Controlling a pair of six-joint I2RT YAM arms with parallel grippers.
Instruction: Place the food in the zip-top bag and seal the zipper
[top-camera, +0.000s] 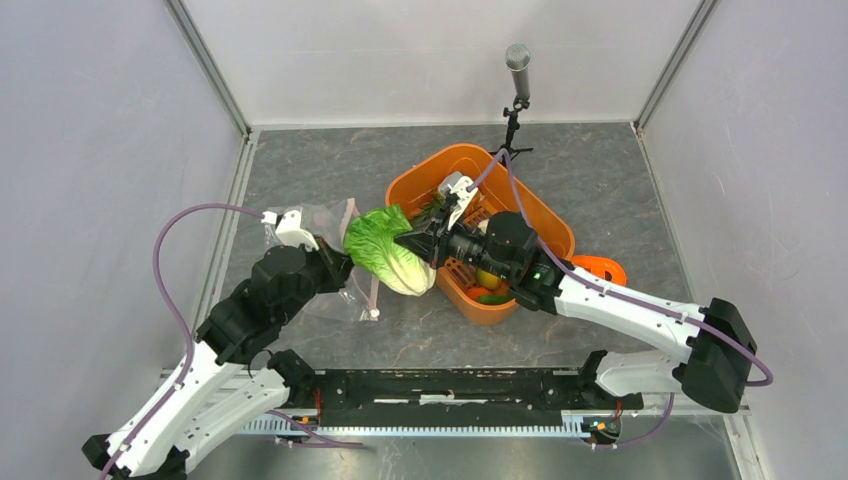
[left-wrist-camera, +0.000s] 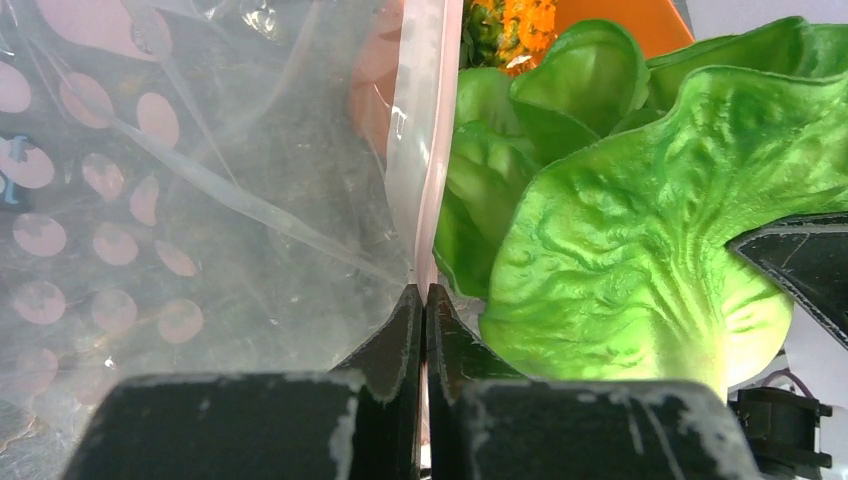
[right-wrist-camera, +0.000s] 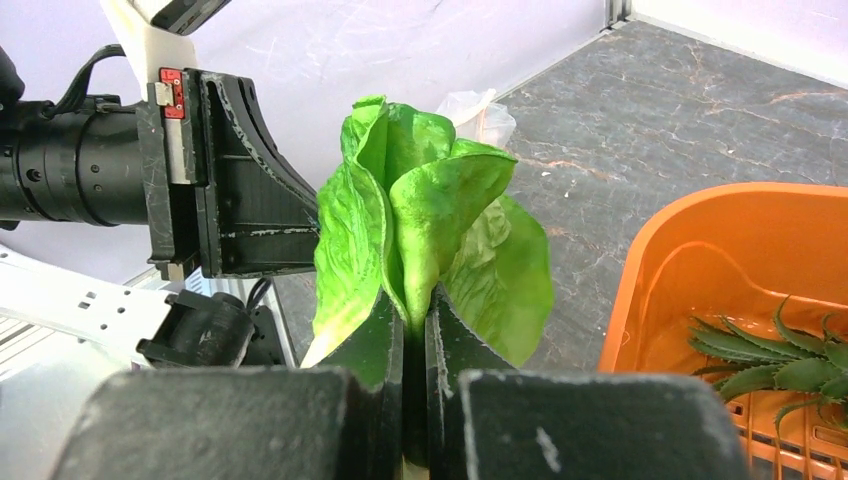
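A clear zip top bag (left-wrist-camera: 200, 200) with pink dots fills the left of the left wrist view, its pink-edged mouth facing the lettuce. Shut on that pink edge is my left gripper, with the film pinched between its fingertips. A green lettuce (top-camera: 388, 250) hangs between the two arms, just right of the bag's mouth in the top view. My right gripper is shut on the lettuce's leaves. From the left wrist the lettuce (left-wrist-camera: 640, 230) appears beside the pink edge, outside the film; whether its far leaves pass the mouth is hidden.
An orange basket (top-camera: 548, 208) holding several foods stands under and behind the right arm, with orange handles (top-camera: 598, 268) at its right. A microphone on a stand (top-camera: 517, 85) rises at the back. Bare grey table (top-camera: 310, 165) lies behind the bag.
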